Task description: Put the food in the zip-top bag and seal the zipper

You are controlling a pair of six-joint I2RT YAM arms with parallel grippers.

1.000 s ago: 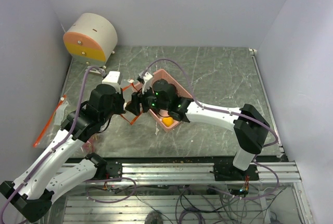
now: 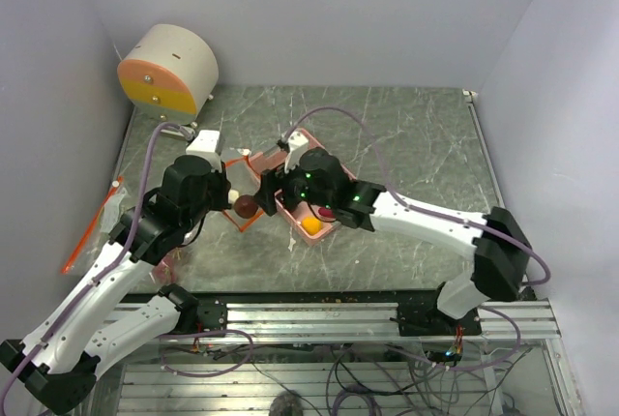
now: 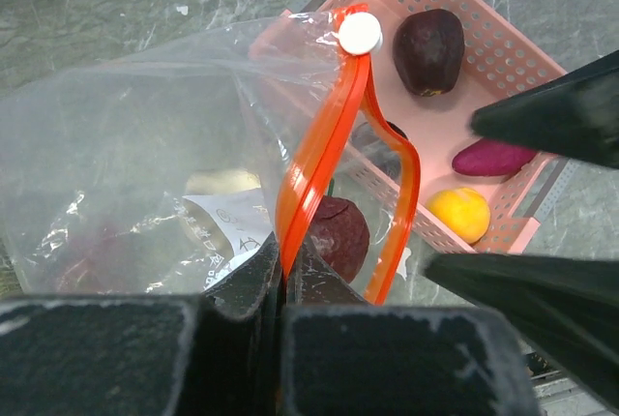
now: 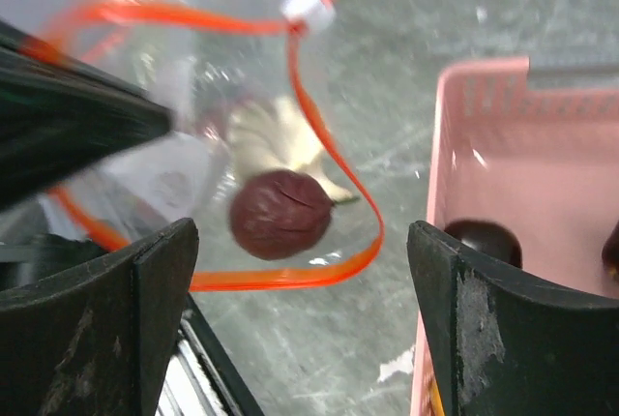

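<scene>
The clear zip top bag (image 3: 145, 174) stands propped open, its orange zipper (image 3: 319, 155) curving round the mouth. My left gripper is shut on the bag's edge. A dark red round food (image 4: 280, 213) sits inside the bag with pale items behind it. My right gripper is part open beside the mouth, nothing visible between its fingers. The pink crate (image 4: 527, 164) holds a dark oval food (image 3: 428, 51), a purple one (image 3: 488, 158) and a yellow one (image 3: 458, 213).
Another orange-zippered bag (image 2: 92, 227) lies at the left. A white cylindrical container (image 2: 167, 63) stands at the back left. The marble counter is clear to the right.
My right arm has drawn back rightward from the bag's mouth toward the crate, uncovering the dark red food in the top view. The left arm has barely moved.
</scene>
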